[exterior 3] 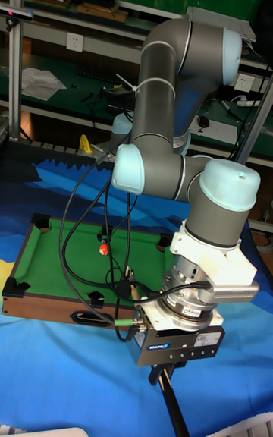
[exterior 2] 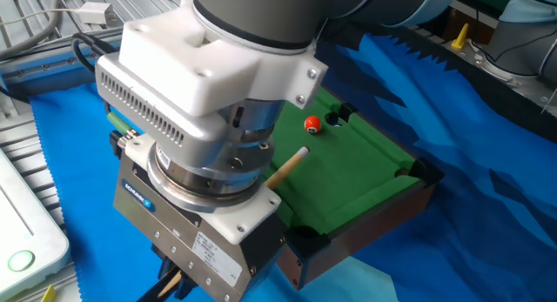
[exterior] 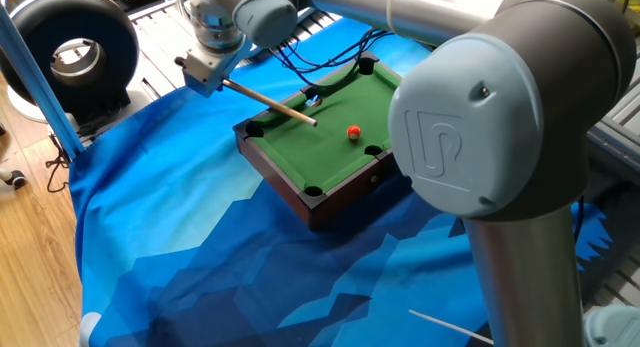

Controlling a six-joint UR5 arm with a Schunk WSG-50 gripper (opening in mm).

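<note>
My gripper (exterior 3: 160,375) is shut on a wooden cue stick (exterior: 270,102), whose dark butt end (exterior 3: 171,406) sticks out on the near side. In exterior view 2 its body hides most of the stick; the light tip (exterior 2: 301,152) shows beyond it. The tip is over the green cloth of a small pool table (exterior: 318,152), pointing roughly toward an orange-red ball (exterior: 354,133). A clear gap separates tip and ball. In exterior view 2 the ball (exterior 2: 313,124) lies close to a side pocket (exterior 2: 333,119). How high the tip is above the cloth, I cannot tell.
Black cables (exterior 3: 85,275) hang from the arm in front of the pool table. Blue patterned cloth (exterior: 200,227) covers the surface around it, mostly clear on the near side. A black ring-shaped device (exterior: 75,52) stands at the far left in exterior view 1.
</note>
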